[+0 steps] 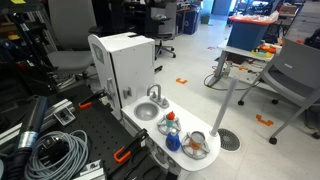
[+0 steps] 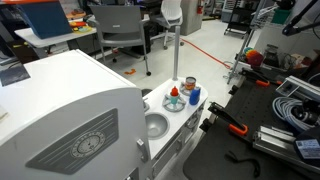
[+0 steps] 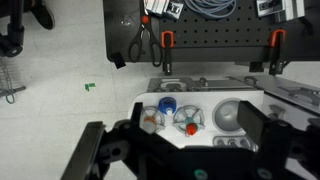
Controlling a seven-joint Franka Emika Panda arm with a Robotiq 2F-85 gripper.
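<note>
A white toy kitchen counter carries a round metal sink and stove burners. On one burner stands a small red-topped object, also visible as a red item in the second exterior view. Close to it is a small blue object. An open-topped can-like container sits on the other burner. From the wrist view, my gripper is above the counter, its dark fingers spread wide apart. Nothing is held between them.
Beside the counter is a black table with coiled cable, scissors and orange-handled clamps along its edge. A tall white cabinet rises at the sink end, and a faucet stands behind the basin. Open floor lies beyond.
</note>
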